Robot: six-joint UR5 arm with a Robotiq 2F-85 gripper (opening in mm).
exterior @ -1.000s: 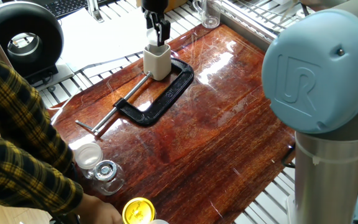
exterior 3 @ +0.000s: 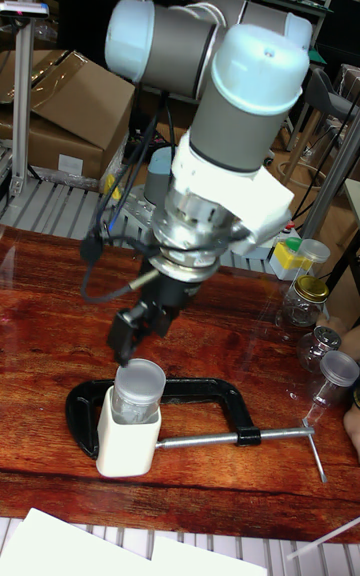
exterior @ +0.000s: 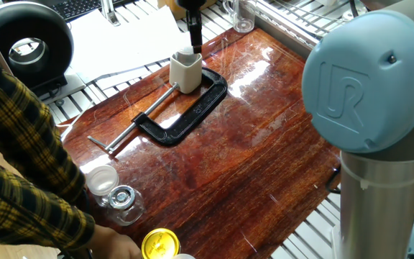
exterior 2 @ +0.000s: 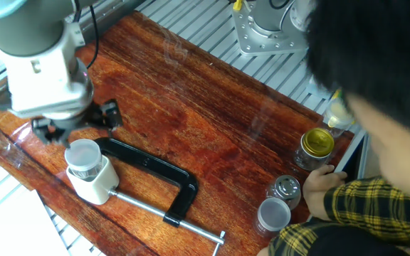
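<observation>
A small clear jar with a frosted lid (exterior 2: 84, 153) sits in a white square holder (exterior 2: 94, 182), its lid above the rim. In exterior view 3 the same jar (exterior 3: 137, 388) stands upright in the holder (exterior 3: 127, 442). A black C-clamp (exterior: 182, 119) lies on the wooden board with its screw end against the holder. My gripper (exterior 2: 77, 126) is just above the lid, fingers spread wide, with nothing visible between them. In exterior view 1 the dark fingers (exterior: 195, 42) come down at the holder's back edge, partly hiding the jar.
A person's hand (exterior 2: 320, 190) rests at the board's edge beside a gold-lidded jar (exterior 2: 317, 144), a silver-lidded jar (exterior 2: 286, 188) and a frosted-lidded jar (exterior 2: 272, 215). A glass mug (exterior: 244, 16) stands at the back corner. The board's middle (exterior: 250, 158) is clear.
In exterior view 1 my gripper has moved a little to the right and its fingers have turned. The holder and the clamp have shifted slightly right as well. The other jars stay put.
</observation>
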